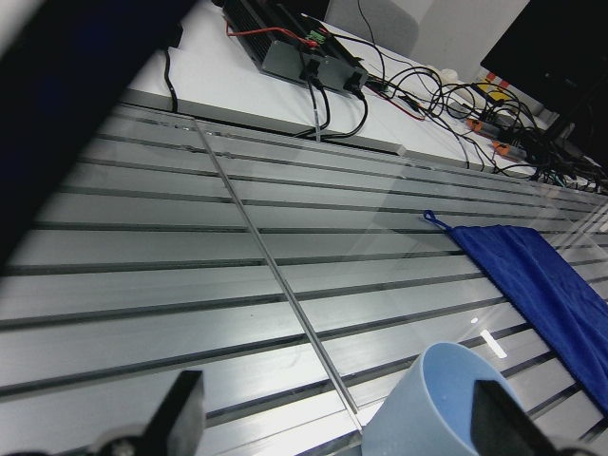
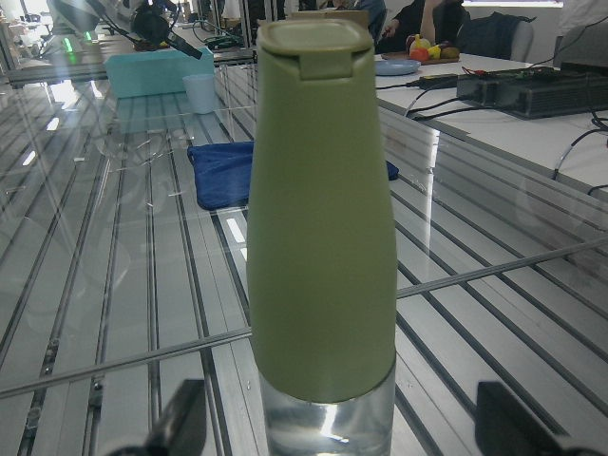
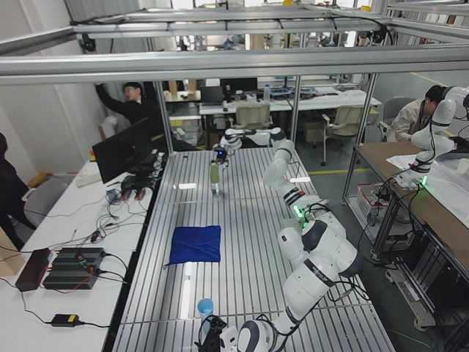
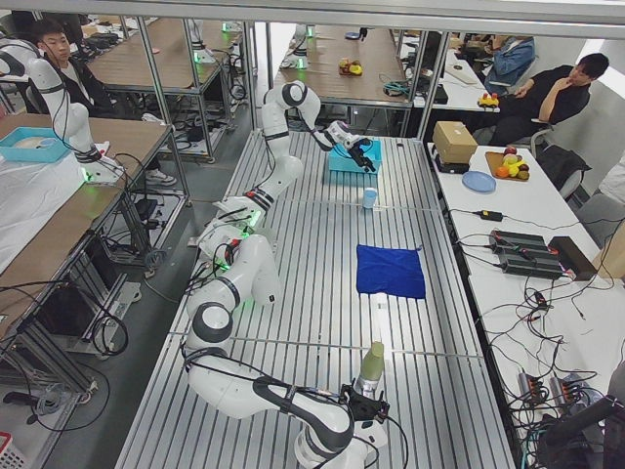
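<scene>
A green bottle [image 2: 321,218] with a clear base stands upright on the slatted metal table [image 4: 322,322]. My right gripper is open, its fingers just short of the bottle, which stands ahead of them. My left gripper is open over a light blue cup [image 1: 413,418], which sits low between the fingers in the left wrist view. A folded blue cloth [image 3: 194,243] lies flat between the two.
A teal bin [image 4: 391,156] sits at the far end behind the left gripper. A side desk [image 3: 66,293] holds black power boxes and cables. The table is clear around the cloth.
</scene>
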